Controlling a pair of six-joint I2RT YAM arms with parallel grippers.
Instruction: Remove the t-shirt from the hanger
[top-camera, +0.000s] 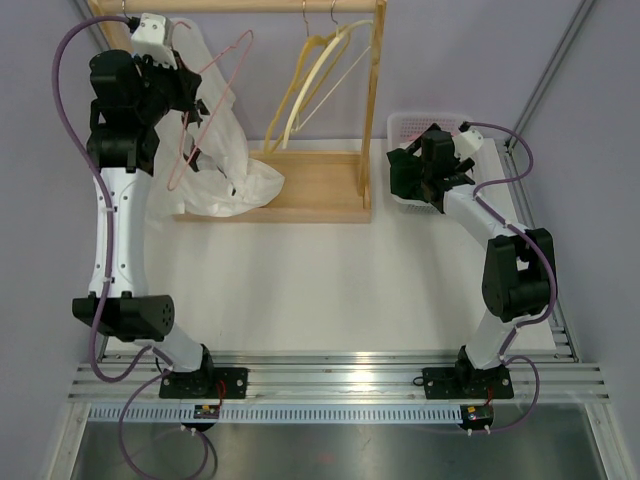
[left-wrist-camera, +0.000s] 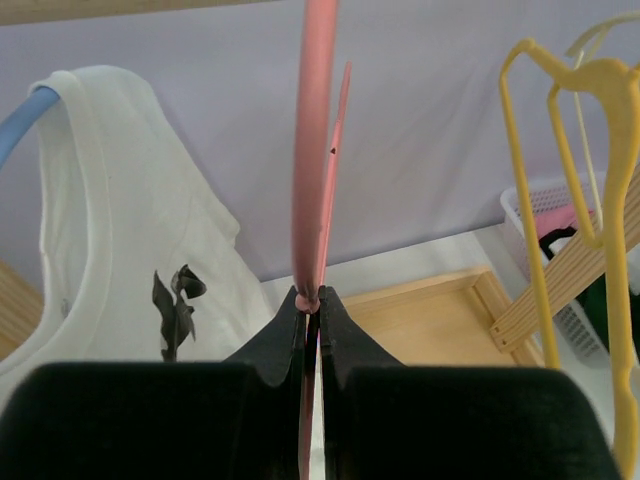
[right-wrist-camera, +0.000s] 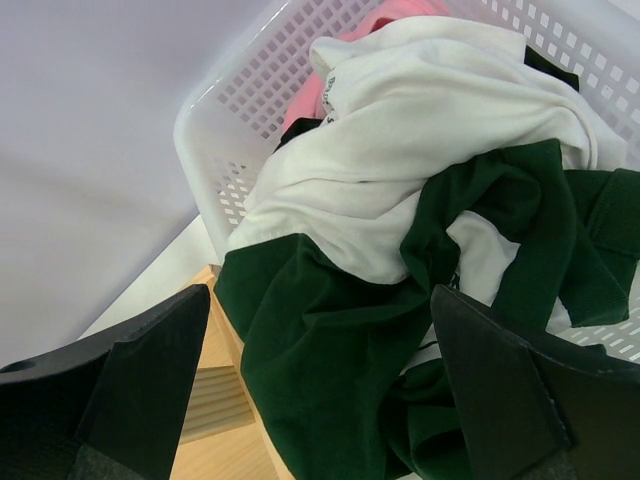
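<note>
My left gripper (top-camera: 180, 82) is raised at the rack's upper left, shut on a pink hanger (left-wrist-camera: 312, 150) that carries no garment. Behind it a white t shirt (top-camera: 220, 180) with a dark print hangs on a blue hanger (left-wrist-camera: 25, 118), its lower part draped over the wooden base. My right gripper is open over a white basket (right-wrist-camera: 210, 120) holding a heap of white and dark green cloth (right-wrist-camera: 400, 160), with some pink beneath.
The wooden rack (top-camera: 372, 100) stands at the back left. Yellow and cream hangers (top-camera: 295, 85) hang from its rail on the right. The table (top-camera: 300, 280) in front is clear.
</note>
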